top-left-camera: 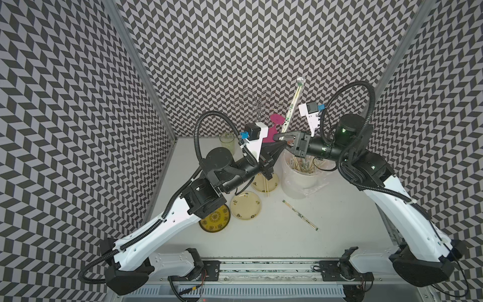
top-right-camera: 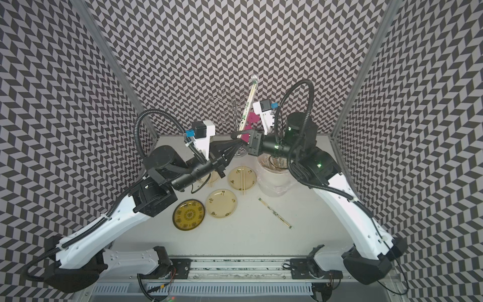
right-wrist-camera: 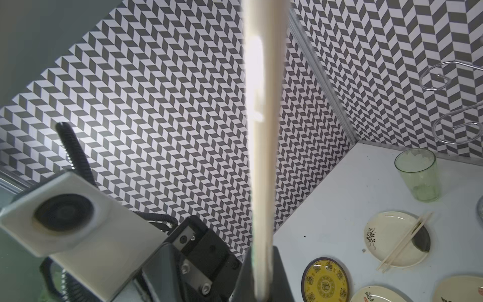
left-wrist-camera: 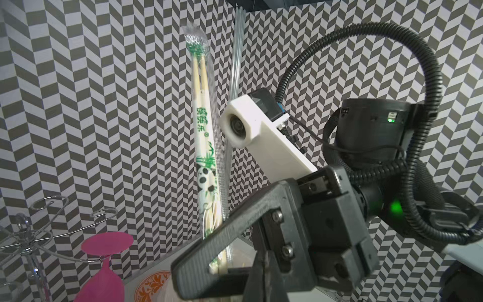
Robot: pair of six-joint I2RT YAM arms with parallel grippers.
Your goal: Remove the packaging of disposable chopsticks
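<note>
A packet of chopsticks in a clear printed wrapper stands steeply above my grippers, its lower end hidden among them. My left gripper and right gripper meet closely over the bucket. In the right wrist view the blurred packet rises from the shut right fingertips. The left gripper looks shut; what lies between its fingertips is hidden. A second wrapped pair lies on the table. Bare chopsticks rest across plates.
A yellow plate, a green glass and a wire rack with pink pieces stand on the table or at its back. The bucket holds loose sticks or wrappers. The front right of the table is mostly clear.
</note>
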